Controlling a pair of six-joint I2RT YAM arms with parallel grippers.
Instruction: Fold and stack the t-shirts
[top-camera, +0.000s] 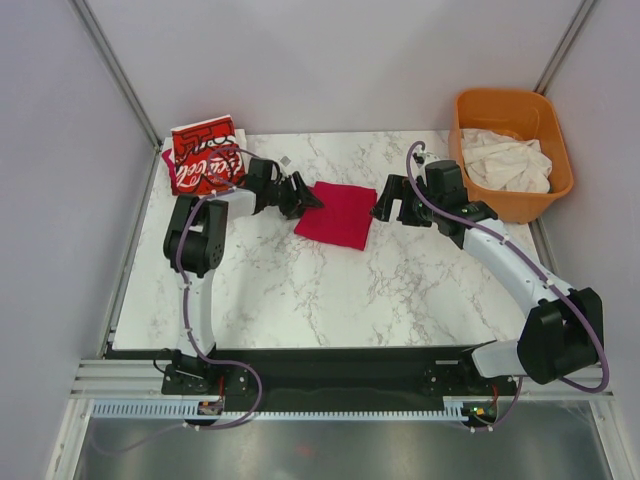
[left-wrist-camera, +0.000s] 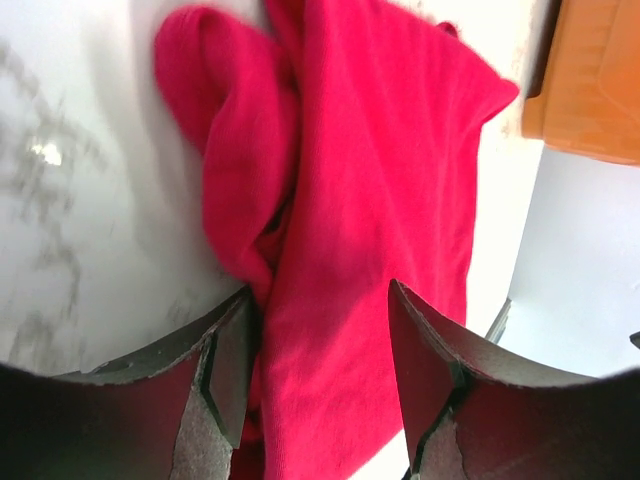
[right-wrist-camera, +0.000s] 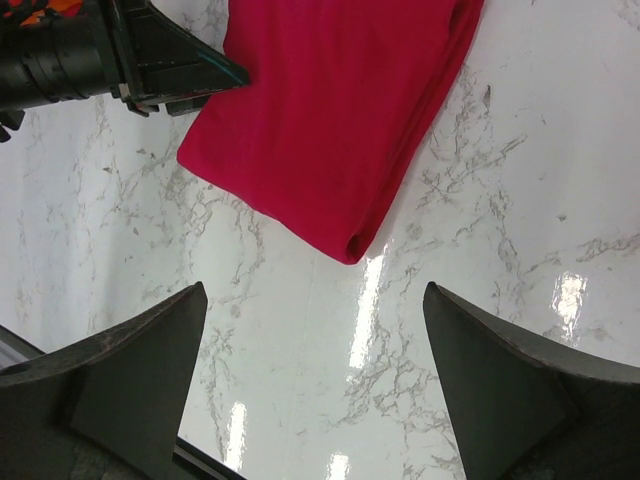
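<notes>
A crimson t-shirt (top-camera: 338, 217), folded into a small block, lies at the middle back of the table. My left gripper (top-camera: 312, 199) is at its left edge, with a gathered strip of the cloth (left-wrist-camera: 330, 250) between its fingers in the left wrist view. Just off the shirt's right side, my right gripper (top-camera: 385, 206) stands open. Bare tabletop shows between its fingers in the right wrist view. A stack of folded shirts (top-camera: 205, 150), red and black pattern on top, sits at the back left.
At the back right, an orange basket (top-camera: 555, 130) holds crumpled white cloth (top-camera: 505, 160). The white marbled table (top-camera: 300, 300) is clear across its front half. The left arm reaches across just in front of the stack.
</notes>
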